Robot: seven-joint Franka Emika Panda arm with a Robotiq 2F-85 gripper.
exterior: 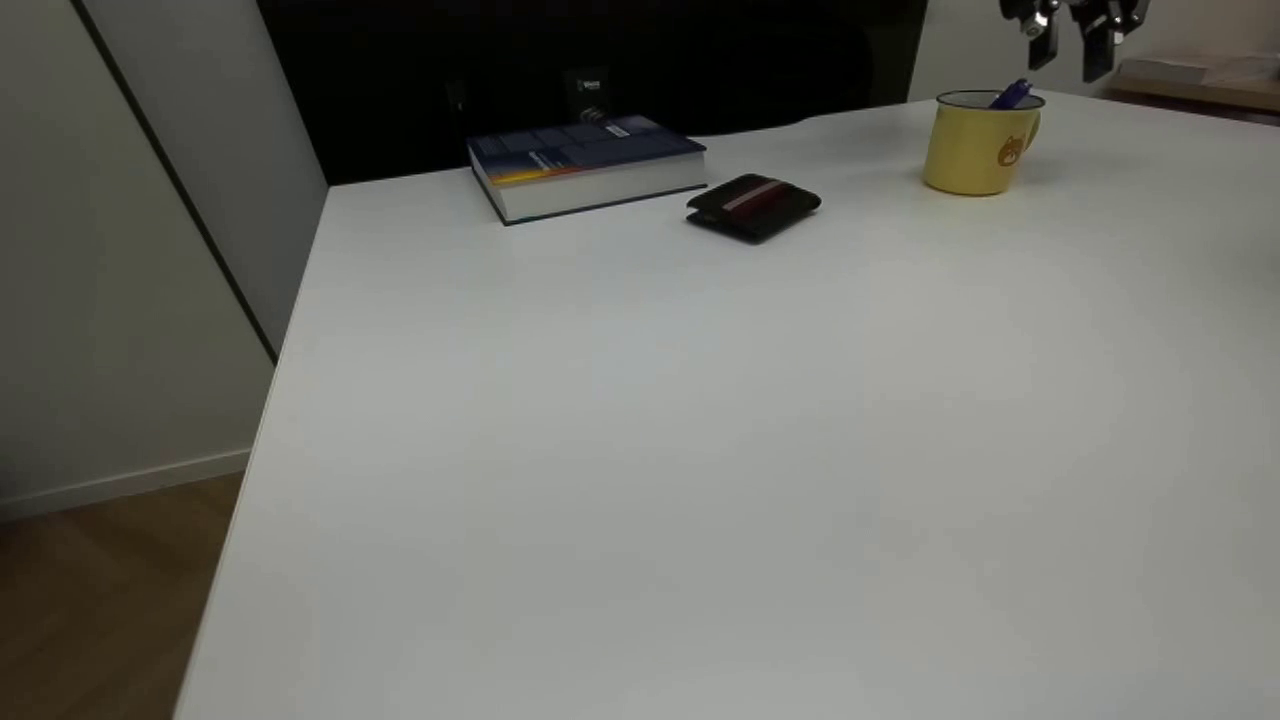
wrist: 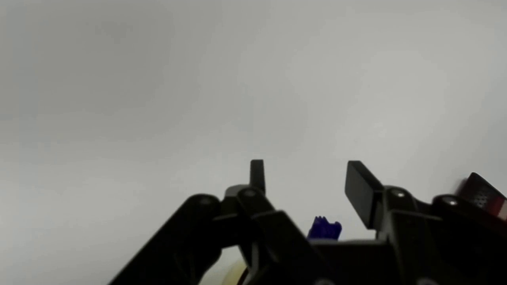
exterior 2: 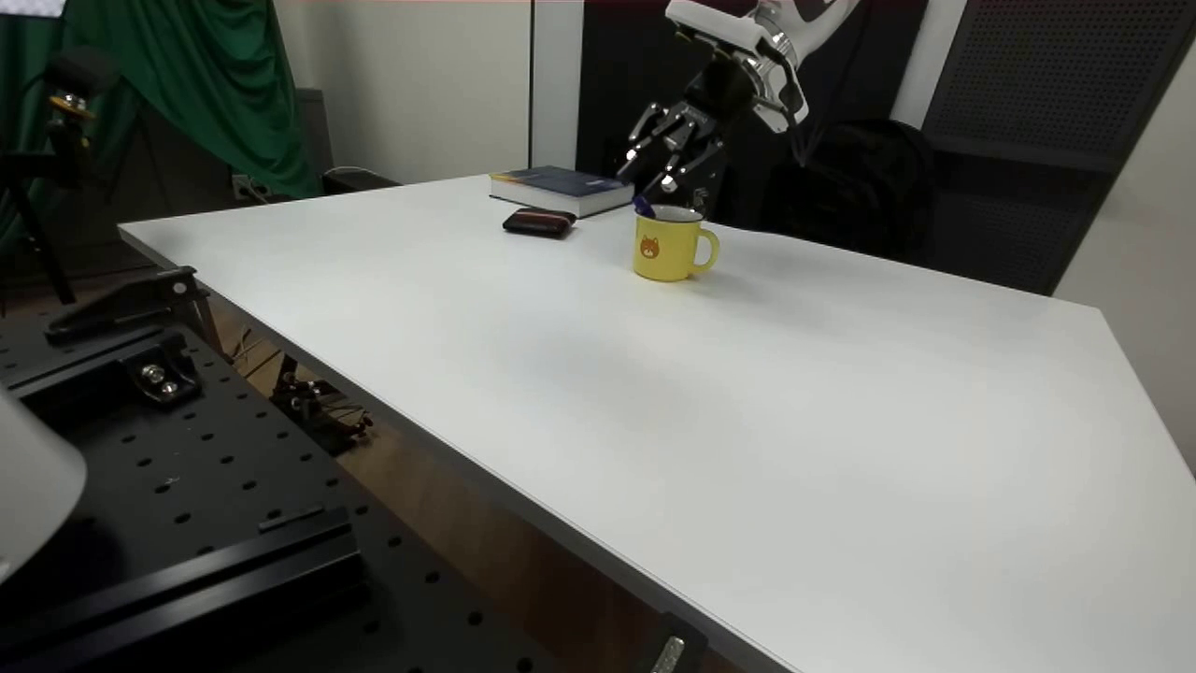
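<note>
The yellow mug (exterior: 969, 150), marked with a small bear, stands upright near the table's far side. Leaning inside it is a pen with a dark blue cap (exterior: 1014, 94), the cap poking out above the rim. Above the mug hangs my gripper (exterior: 1071, 62), its fingers spread apart with nothing between them. In the wrist view the blue cap (wrist: 325, 228) shows low between and behind the fingers of my gripper, and only a sliver of the mug (wrist: 233, 274) is visible at the bottom.
A dark wallet with a red stripe (exterior: 753, 208) lies to the mug's left in exterior view 1. Beyond it a thick blue book (exterior: 588, 164) rests near the table's back edge. Most of the white table (exterior 2: 729, 426) is bare.
</note>
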